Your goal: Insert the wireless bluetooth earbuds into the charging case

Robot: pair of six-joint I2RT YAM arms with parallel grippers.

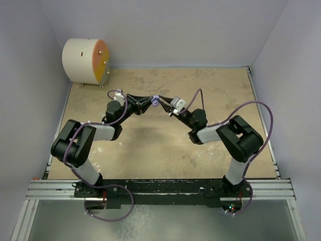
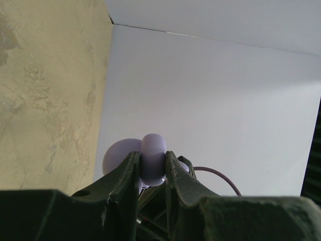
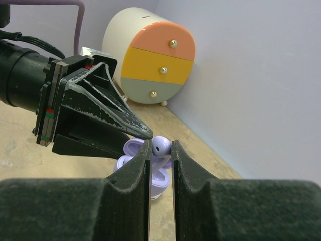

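The lavender charging case [image 1: 155, 102] is held in the air at the centre, between both grippers. My left gripper is shut on it; in its wrist view a rounded lavender piece and the case behind show between the fingers. In the right wrist view the case [image 3: 158, 183] has its lid open, and my right gripper is shut on a lavender earbud [image 3: 161, 145], whose stem overlaps the case. Whether the stem is inside a slot is unclear.
A white cylindrical cabinet [image 1: 80, 60] with coloured drawers stands at the back left. The tan tabletop [image 1: 160, 150] is clear below and around the arms, bordered by pale walls.
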